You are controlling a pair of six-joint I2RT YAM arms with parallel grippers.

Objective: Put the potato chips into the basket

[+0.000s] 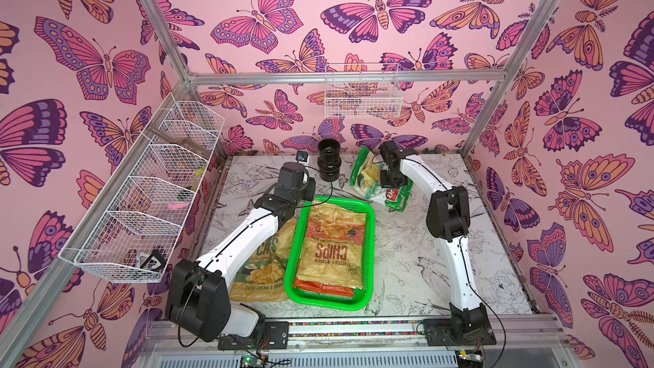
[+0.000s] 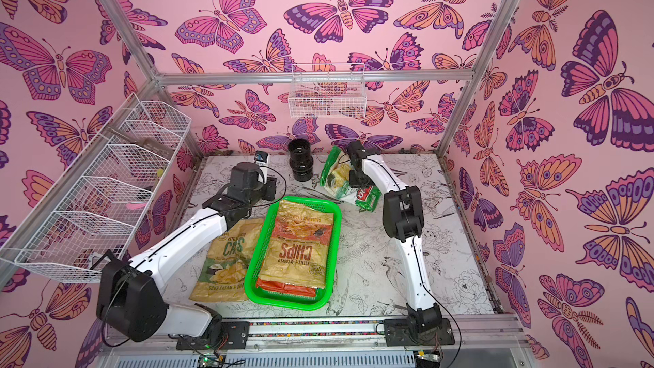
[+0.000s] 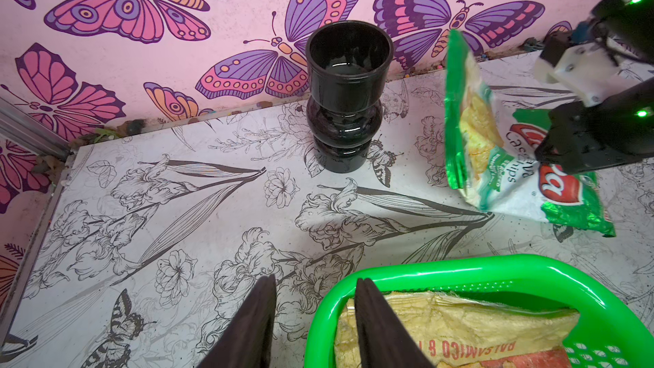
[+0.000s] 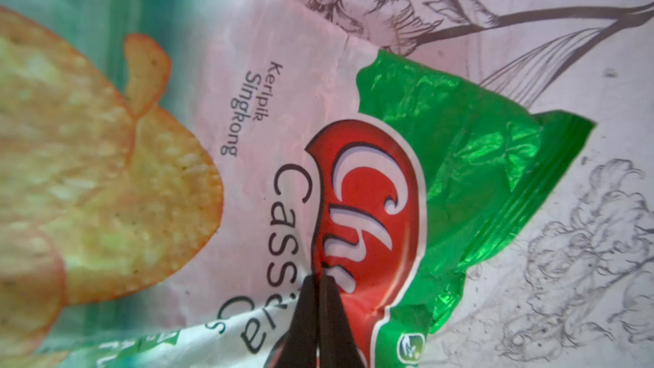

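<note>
The green and white cassava chips bag (image 4: 272, 197) is pinched near its red logo by my right gripper, whose fingers are shut on the film. In the left wrist view the same bag (image 3: 504, 156) tilts up on its left end at the back of the table. The green basket (image 3: 436, 272) stands mid-table, with brown chips bags (image 1: 330, 252) stacked inside. Another brown chips bag (image 2: 224, 265) lies flat on the table beside the basket's left side. My left gripper hangs open by the basket's far left corner, nothing between its fingers.
A black vase (image 3: 347, 95) stands at the back, left of the cassava bag. Wire racks (image 1: 136, 231) line the left wall and one wire basket (image 1: 363, 105) hangs on the back wall. The table's right side is bare.
</note>
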